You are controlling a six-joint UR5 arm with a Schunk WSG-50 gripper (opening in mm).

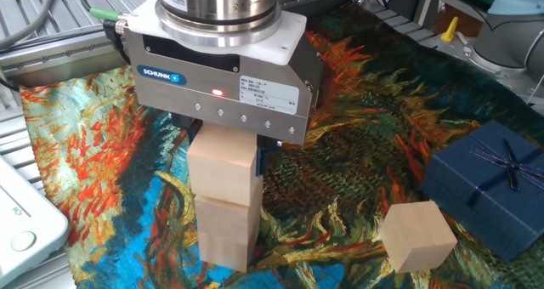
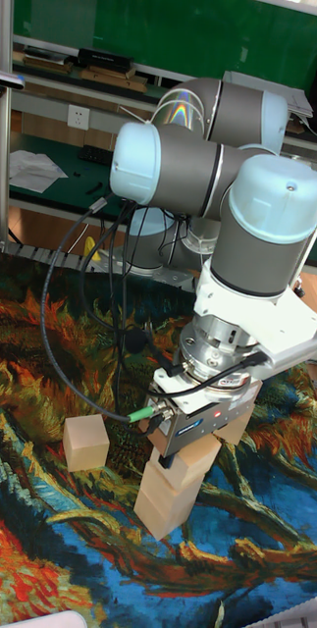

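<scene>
My gripper (image 1: 228, 144) is shut on a pale wooden block (image 1: 223, 172), with a dark finger (image 1: 263, 160) showing along its right side. That block sits at the top of a column, directly above a middle block (image 1: 224, 215) and a bottom block (image 1: 223, 252). Its lower edge meets the middle block or lies very close; whether they touch, I cannot tell. From the other side, in exterior view 3, the gripper (image 2: 193, 444) is around the upper block (image 2: 187, 460), over the lower blocks (image 2: 161, 511). A loose wooden block (image 1: 418, 237) lies apart, to the right.
A dark blue ribboned box (image 1: 484, 183) stands at the right. The patterned cloth (image 1: 340, 178) is bare between column and loose block. A white device (image 1: 30, 217) lies at the left edge. In exterior view 3, more wood (image 2: 233, 429) shows behind the gripper.
</scene>
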